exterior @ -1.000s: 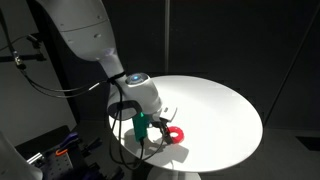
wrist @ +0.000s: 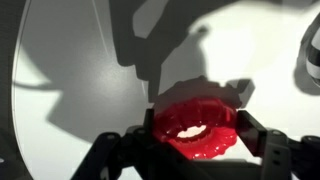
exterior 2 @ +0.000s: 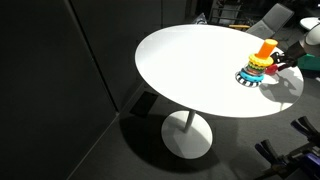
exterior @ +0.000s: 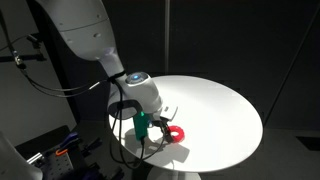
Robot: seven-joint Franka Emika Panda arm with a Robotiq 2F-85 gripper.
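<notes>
A red ring with a scalloped edge lies in the lower middle of the wrist view; exterior view 1 shows the same red ring near the front of the table. My gripper is open, one dark finger to each side of the ring. Whether either finger touches it, I cannot tell. In exterior view 2 a ring stacker with an orange top stands upright close to the ring and partly covers it. The arm hides the stacker in exterior view 1.
The round white table is mostly bare beyond the ring. At the wrist view's right edge, a black-and-white object is partly in frame. Dark floor surrounds the table.
</notes>
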